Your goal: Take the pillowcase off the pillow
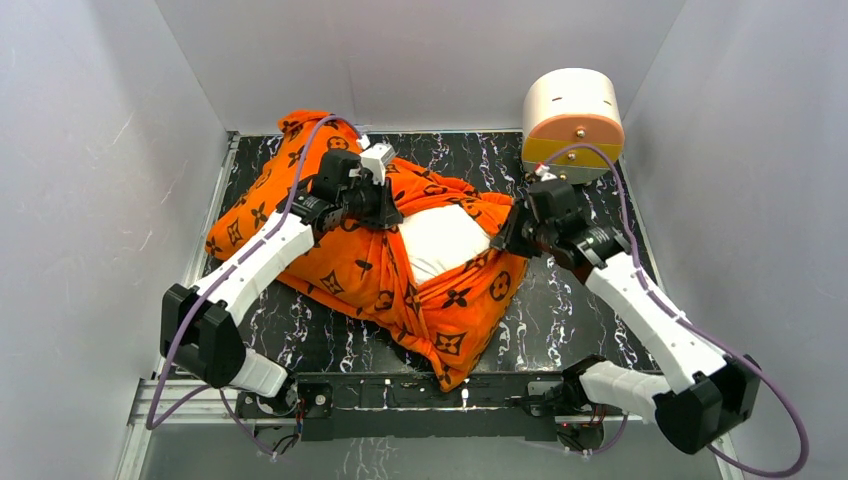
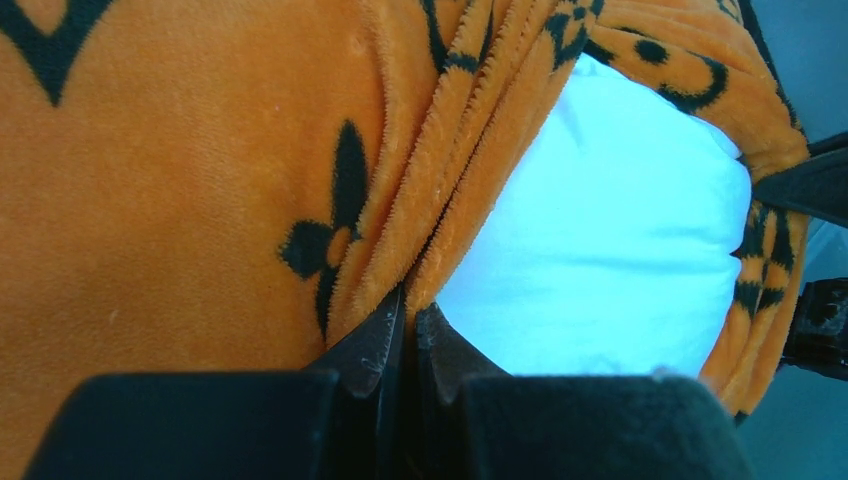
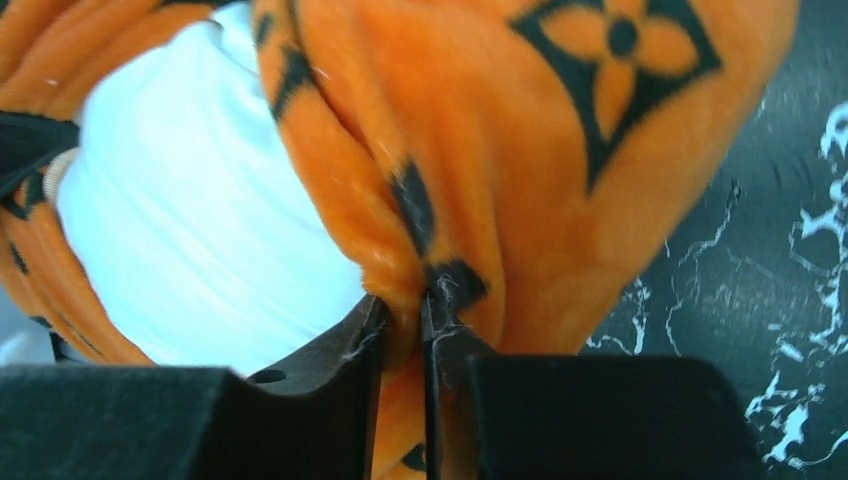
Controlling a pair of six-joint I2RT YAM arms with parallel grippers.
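Note:
An orange pillowcase (image 1: 330, 270) with black motifs covers much of a white pillow (image 1: 440, 240), whose bare part shows through the wide opening. My left gripper is shut on a folded edge of the pillowcase at the opening's left side, as the left wrist view shows. My right gripper is at the opening's right side, with a bunched fold of the pillowcase between its fingers; how tightly they close on it is hard to tell.
A cream and yellow box (image 1: 570, 120) stands at the back right. The dark marble table (image 1: 560, 320) is bare at right front. Grey walls surround it.

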